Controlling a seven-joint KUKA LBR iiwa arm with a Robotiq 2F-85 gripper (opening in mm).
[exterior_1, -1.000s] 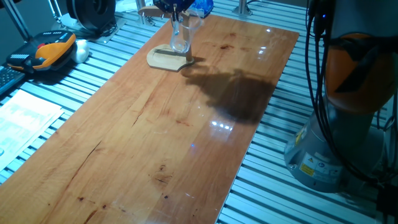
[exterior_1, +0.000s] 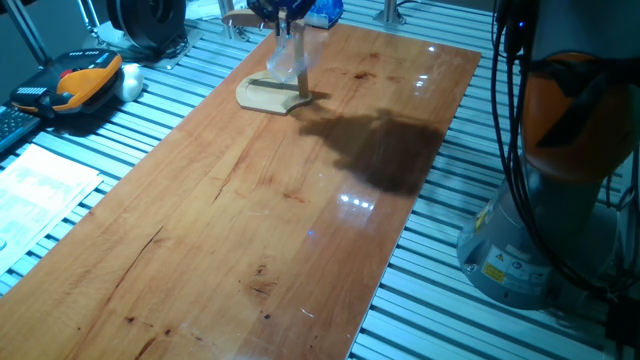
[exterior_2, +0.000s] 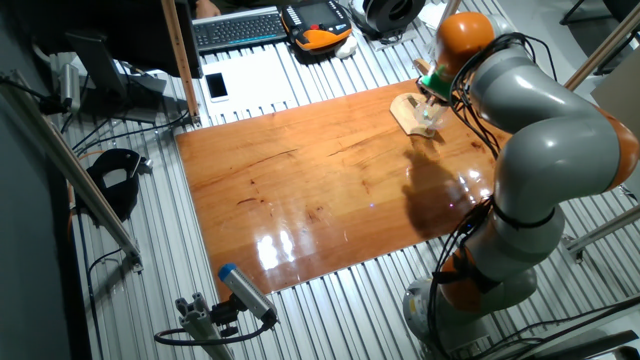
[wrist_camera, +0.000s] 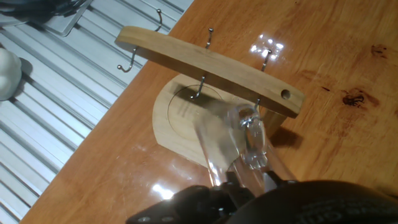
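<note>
A clear glass mug (wrist_camera: 214, 140) is beside the wooden mug rack (wrist_camera: 205, 68), its handle near a metal hook at the end of the crossbar in the wrist view. The mug looks blurred there and in exterior view 1, where the glass (exterior_1: 288, 62) is tilted in front of the rack's post, above the rack's base (exterior_1: 270, 95). My gripper is at the mug's near side, its dark fingers by the glass. Clear glass and reflections hide whether the fingers grip it, and whether the handle rests on the hook.
The wooden board (exterior_1: 240, 220) is bare apart from the rack. A white rounded object (exterior_1: 130, 82) and an orange-black device (exterior_1: 75, 85) lie beyond its left edge. Several other metal hooks stick out from the rack's crossbar.
The glass mug has tilted, its lower end swinging slightly left in exterior view 1, and it looks more blurred than before. The rack has stayed in place.
</note>
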